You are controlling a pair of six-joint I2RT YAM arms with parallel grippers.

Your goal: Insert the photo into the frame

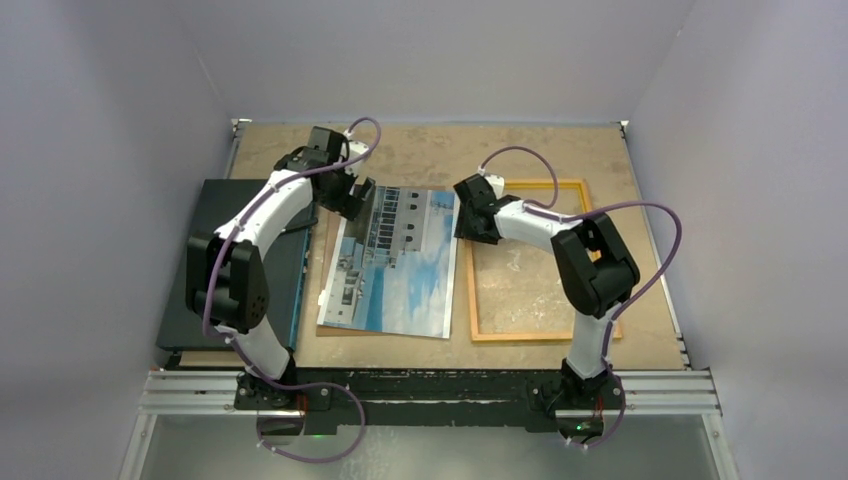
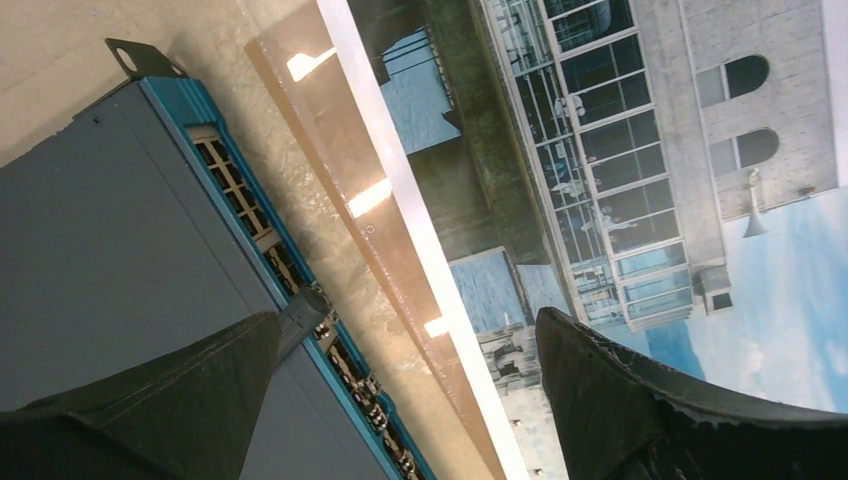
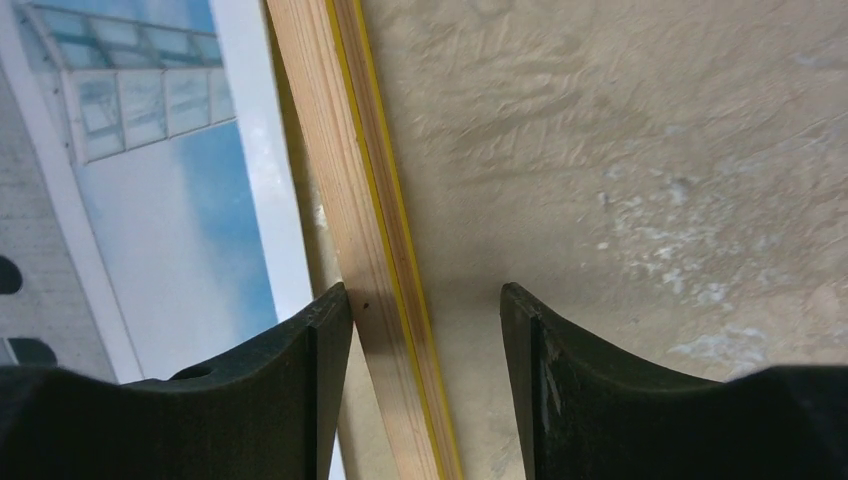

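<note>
The photo (image 1: pixel 412 290), a building under blue sky, lies flat mid-table outside the frame. Beside it on the right rests the empty wooden frame (image 1: pixel 520 337), bare tabletop showing through it. My left gripper (image 1: pixel 357 198) is open over the photo's upper left edge; that white edge (image 2: pixel 415 210) passes between its fingers in the left wrist view. My right gripper (image 1: pixel 477 238) straddles the frame's left rail (image 3: pixel 345 190). Its left finger (image 3: pixel 325 340) meets the rail, while a gap shows between the rail and the right finger, so its grip is unclear.
A brown glossy sheet (image 2: pixel 335 190) sticks out under the photo's left side. Left of it lies a large dark case (image 1: pixel 230 285) with a pen (image 1: pixel 290 228) on top. Tabletop behind the photo (image 1: pixel 430 150) is clear.
</note>
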